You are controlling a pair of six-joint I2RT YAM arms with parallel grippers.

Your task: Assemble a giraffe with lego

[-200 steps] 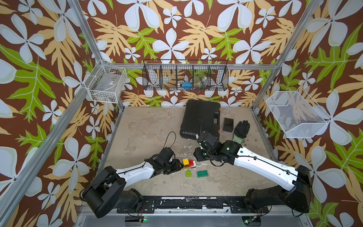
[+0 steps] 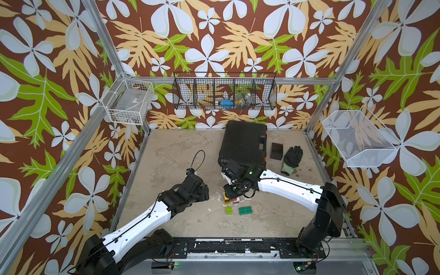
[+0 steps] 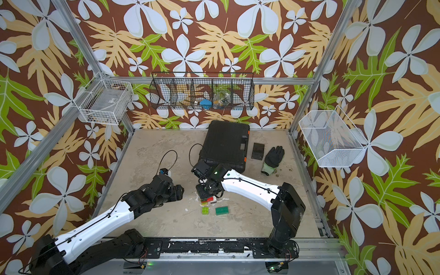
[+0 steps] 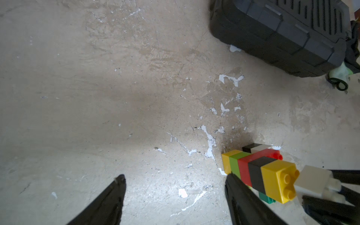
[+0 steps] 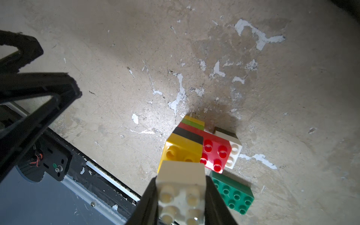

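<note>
A stack of yellow, black, red and green bricks (image 4: 258, 173) stands upright on the table, with a yellow brick (image 5: 181, 148) on top and a red brick (image 5: 214, 150) jutting out to one side. My right gripper is shut on a white brick (image 5: 182, 180), studs showing, which is held close to the yellow top; whether they touch cannot be told. My left gripper stands open to the left of the stack, nothing between its fingers. A green brick (image 2: 245, 210) and a lime brick (image 2: 228, 210) lie in front of the stack.
Low beside the stack is a white-and-black piece (image 5: 233, 150). Behind it lies a black case (image 2: 243, 143); a dark small box (image 2: 276, 151) and a glove (image 2: 292, 158) are at the back right. The left of the table is clear.
My right gripper has moved left, bringing the white brick over the stack. The left gripper has backed away from the stack, up and to the left.
</note>
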